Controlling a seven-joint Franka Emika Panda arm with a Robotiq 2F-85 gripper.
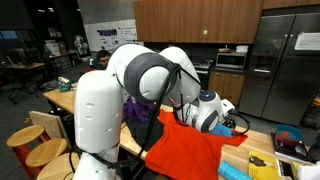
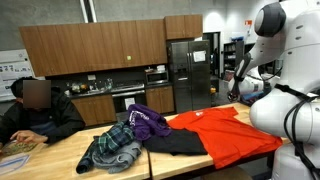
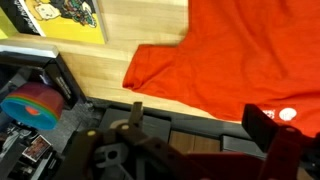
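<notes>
A red cloth lies spread over the wooden table, and its far part also shows in exterior view 2. From the wrist view I look down on the red cloth, one corner of it reaching left over bare wood near the table edge. A small white round mark sits on it at the right. My gripper stands open over the cloth's edge, its two dark fingers wide apart with no object visible between them. In exterior view 1 the gripper itself is small and hard to make out beside the arm.
Along the table's right side lies a yellow printed sheet. A colourful bowl stands beyond the table edge. Black cloth, purple cloth and grey-green clothing occupy the other side. A person sits at far left.
</notes>
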